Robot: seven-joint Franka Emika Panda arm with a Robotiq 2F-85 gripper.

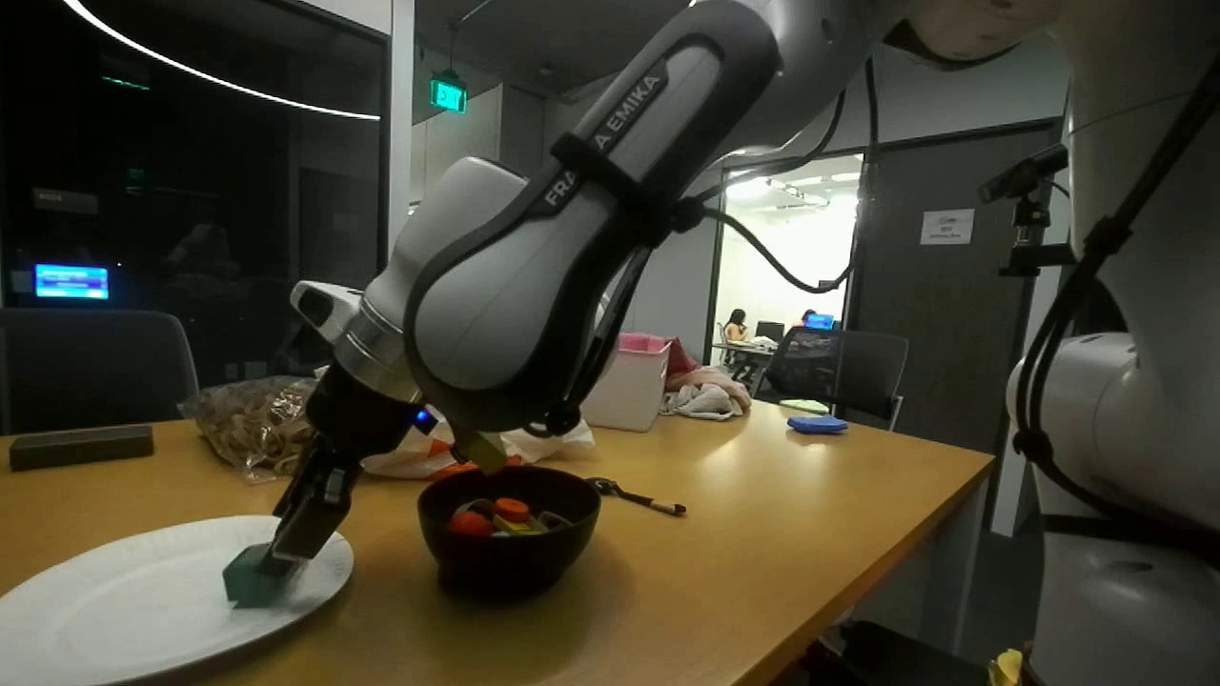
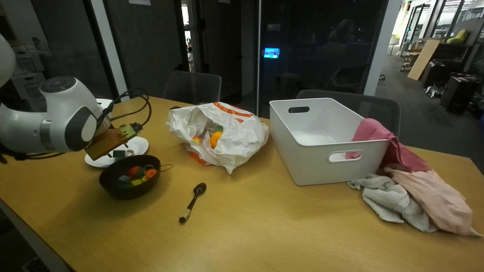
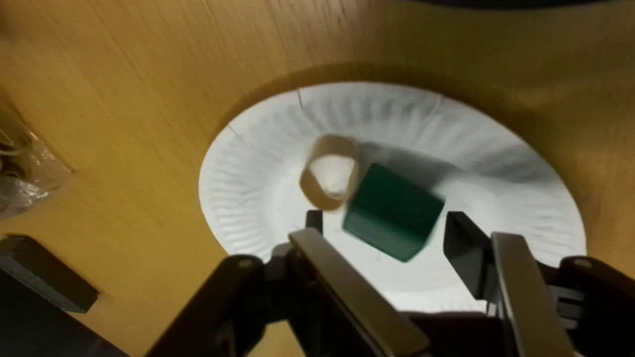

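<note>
A green block (image 3: 393, 211) is at the white paper plate (image 3: 250, 160), resting on it. In the wrist view my gripper stands part open, one finger on each side of the block, with visible gaps between block and fingers. Exterior view 1 has the gripper (image 1: 286, 547) slanting down over the plate's right side, the green block (image 1: 252, 577) at its fingertips. Beside the block a small tan ring (image 3: 308, 184) sits on the plate.
A dark bowl (image 1: 509, 572) holding several coloured pieces stands right beside the plate. Behind are a bag of tan pieces (image 1: 257, 423) and a white plastic bag (image 2: 245, 136). A black spoon (image 2: 196, 195) and white bin (image 2: 313, 167) lie farther off. The table front is clear.
</note>
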